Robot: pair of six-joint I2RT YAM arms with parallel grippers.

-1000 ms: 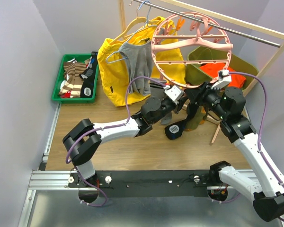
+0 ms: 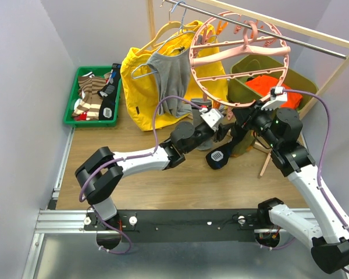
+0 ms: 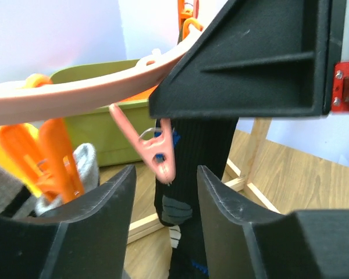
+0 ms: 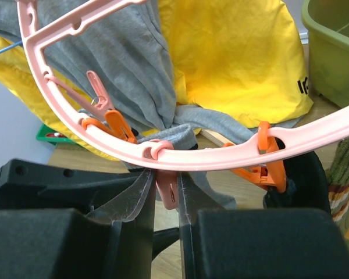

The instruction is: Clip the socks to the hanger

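The round pink hanger (image 2: pixel 239 75) hangs from the rail, with pink and orange clips (image 4: pixel 271 168). My right gripper is at its rim, fingers close around a pink clip (image 4: pixel 166 189); its grip is unclear. My left gripper stands open just below and before a pink clip (image 3: pixel 160 151), nothing seen between its fingers. Behind that clip a black sock (image 3: pixel 189 221) hangs, also visible in the top view (image 2: pixel 221 154). A grey sock (image 3: pixel 84 165) hangs by the orange clips.
A green bin of socks (image 2: pixel 70 107) stands at the back left. Yellow and grey garments (image 2: pixel 136 93) hang beside the hanger. An olive tub (image 2: pixel 241 90) sits behind it. The front left floor is clear.
My left gripper has shifted slightly to the front, away from the hanger's rim. The hanger has swung a little to the right; the right arm is nearly still.
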